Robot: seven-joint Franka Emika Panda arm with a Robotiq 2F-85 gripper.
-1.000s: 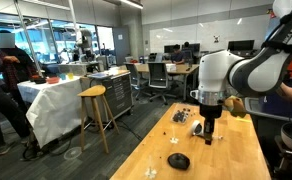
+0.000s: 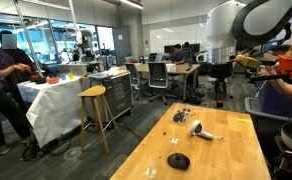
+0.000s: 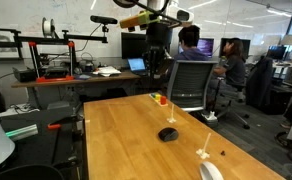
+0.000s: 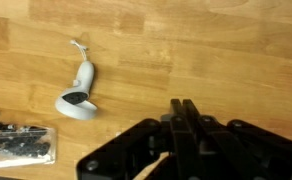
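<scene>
A white handheld controller (image 2: 203, 132) with a rounded head and a wrist cord lies on the wooden table. In the wrist view the same controller (image 4: 83, 85) is up and left of my gripper, clear of the fingers. My gripper (image 2: 220, 101) hangs well above the tabletop, pointing down. Its dark fingertips look close together and nothing shows between them; how wide they stand is hard to tell. A black rounded object (image 2: 178, 160) rests nearer the front of the table, also seen as a dark lump (image 3: 168, 134) in exterior view 2.
A clear bag of small black parts (image 4: 21, 145) lies beside the controller. Small white pieces (image 2: 151, 173) sit near the table's left edge. Coloured items (image 3: 161, 100) stand at its edge in exterior view 2. Much of the wooden top (image 3: 121, 140) is bare.
My gripper has risen from low over the table beside the controller to well above it, shifting right in exterior view 1. The black object has not moved.
</scene>
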